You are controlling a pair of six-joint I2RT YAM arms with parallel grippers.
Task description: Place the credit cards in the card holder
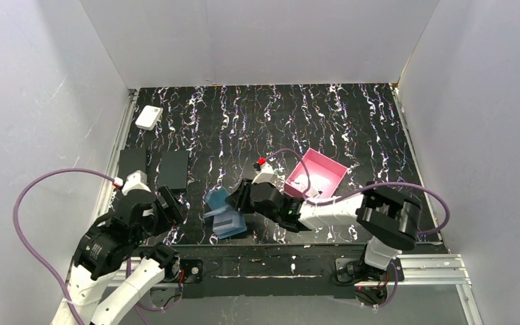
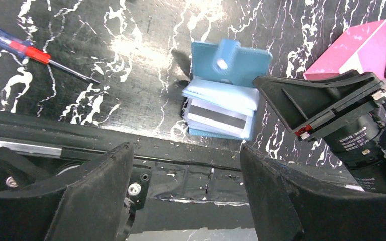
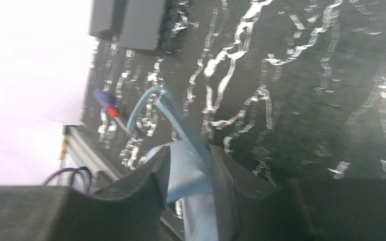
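The blue card holder (image 1: 227,218) is spread open near the front of the table. In the left wrist view, pale cards (image 2: 221,108) lie in the holder's lower part, one showing a dark stripe. My right gripper is at the holder's right side, with part of the blue holder (image 3: 181,125) showing between and beyond its fingers. Blur hides how tightly the fingers sit against it. My left gripper hangs left of the holder, its fingers wide apart and empty.
A pink box (image 1: 319,172) stands right of the holder. Two dark blocks (image 1: 173,170) and a white box (image 1: 149,118) are at the left. A screwdriver (image 2: 32,52) lies under the left arm's side. The table's back half is mostly clear.
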